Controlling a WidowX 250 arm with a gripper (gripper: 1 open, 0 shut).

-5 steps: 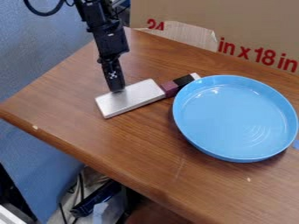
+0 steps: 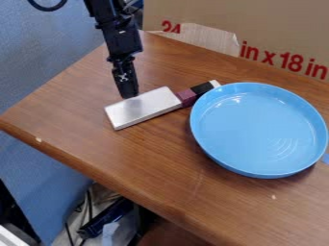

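Note:
My black gripper (image 2: pixel 126 85) points down just above the left end of a white flat rectangular object (image 2: pixel 141 108) on the wooden table; I cannot tell whether it is open or shut. A dark maroon piece with a small white tip (image 2: pixel 197 92) lies at the white object's right end. A blue plate (image 2: pixel 257 130) sits to their right.
The wooden table (image 2: pixel 154 163) is clear in front and at the back left. A large cardboard box (image 2: pixel 257 34) stands behind the table. Blue fabric and clutter lie beyond the table's left edge.
The gripper rose slightly from the white object over the last second. The objects on the table look unmoved.

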